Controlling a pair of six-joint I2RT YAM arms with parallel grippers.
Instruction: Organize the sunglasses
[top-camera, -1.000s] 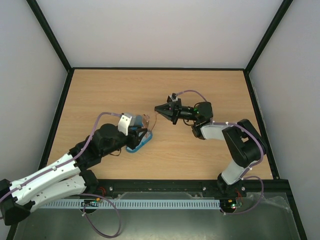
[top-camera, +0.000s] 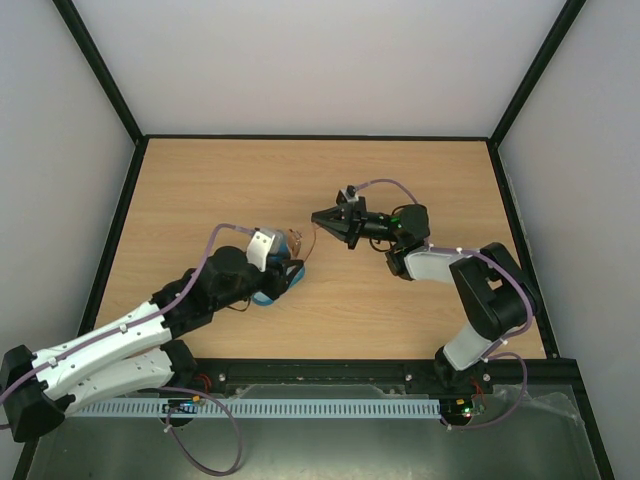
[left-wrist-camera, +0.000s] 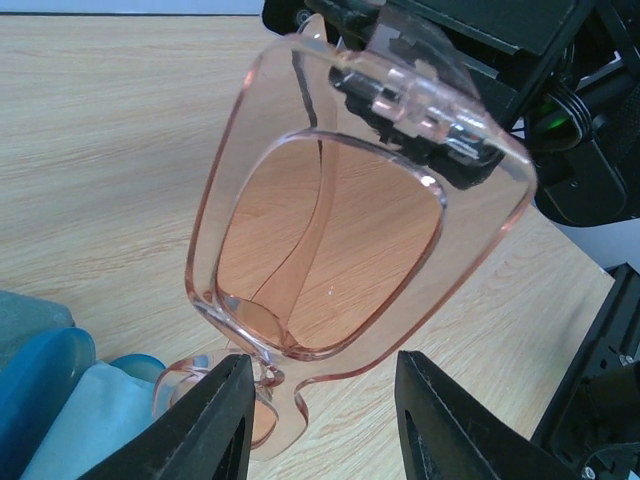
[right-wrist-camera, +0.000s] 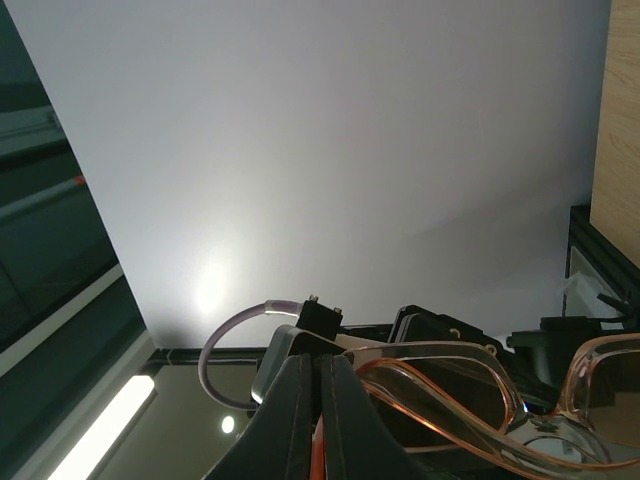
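The clear, pinkish sunglasses (left-wrist-camera: 362, 362) hang in the air above the table, lenses facing my left wrist camera. My right gripper (top-camera: 314, 218) is shut on one end of their frame, and in the right wrist view its fingers (right-wrist-camera: 345, 425) are pressed together with the frame (right-wrist-camera: 440, 352) extending to the right. In the left wrist view my left gripper stands open; the bridge of the sunglasses appears between and just beyond its fingertips, and the lower lens is partly behind the left finger (left-wrist-camera: 225, 415). Whether they touch I cannot tell.
A blue case (left-wrist-camera: 50, 375) with a light blue cloth (left-wrist-camera: 95, 425) lies on the table beneath the left gripper, partly covered by it in the top view. The wooden table (top-camera: 220, 185) is otherwise bare, with free room at the back and right.
My left arm has shifted slightly to the right, toward the sunglasses, covering more of the blue case. The right arm has barely moved and still has the sunglasses.
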